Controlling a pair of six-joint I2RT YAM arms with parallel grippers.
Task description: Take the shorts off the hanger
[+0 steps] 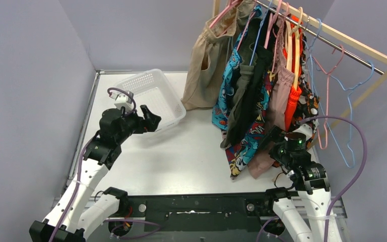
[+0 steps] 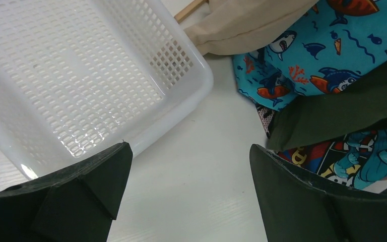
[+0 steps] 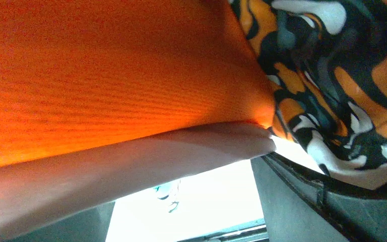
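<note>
A row of shorts hangs from the rail: beige shorts (image 1: 205,65) at the left, then blue shark-print (image 2: 302,63), dark green, pink (image 1: 282,96), orange (image 1: 293,101) and a black-orange patterned pair (image 3: 327,75). My right gripper (image 1: 269,138) is at the lower part of the pink and orange shorts. In the right wrist view its fingers (image 3: 302,201) stand apart, with orange cloth (image 3: 121,75) and a pale fold close in front; the left finger is mostly hidden by cloth. My left gripper is open and empty over the table, beside the white basket (image 1: 180,108).
The basket is empty. Bare pink (image 1: 327,75) and blue hangers (image 1: 350,101) hang at the right end of the metal rail (image 1: 355,58). Bare white table (image 1: 181,161) lies between the arms.
</note>
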